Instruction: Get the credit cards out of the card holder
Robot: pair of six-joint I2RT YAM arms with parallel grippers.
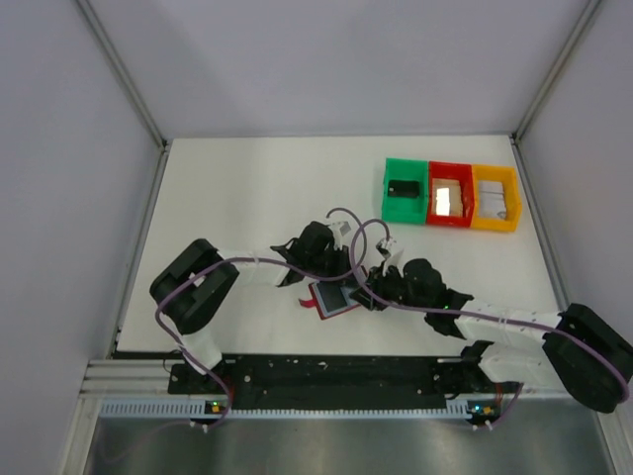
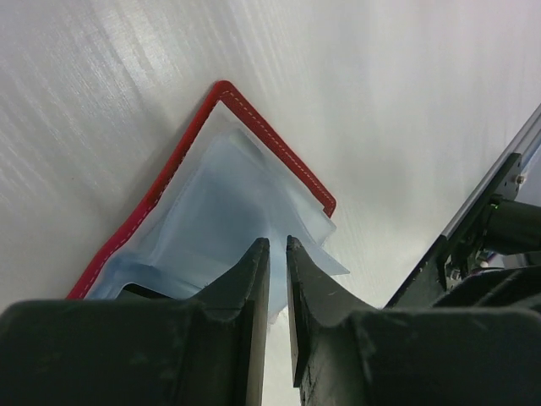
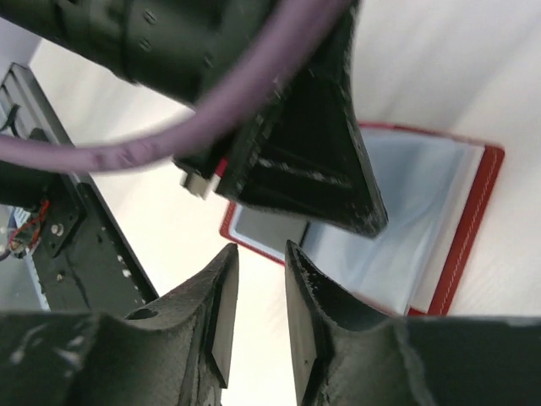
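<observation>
The card holder [image 1: 331,301] lies open on the table below both grippers, with a red edge and clear pale sleeves [image 2: 224,199]; a dark area shows under the sleeves. My left gripper is over the holder, its fingertips close together at the sleeves; whether anything is between them is unclear. My right gripper is beside the holder's edge, fingers a little apart, with nothing visible between them. In the right wrist view the left gripper's body hides part of the holder.
Green [image 1: 404,210], red [image 1: 450,222] and yellow [image 1: 495,224] bins stand at the back right, holding items. The table's back left is clear. The two arms are very near each other.
</observation>
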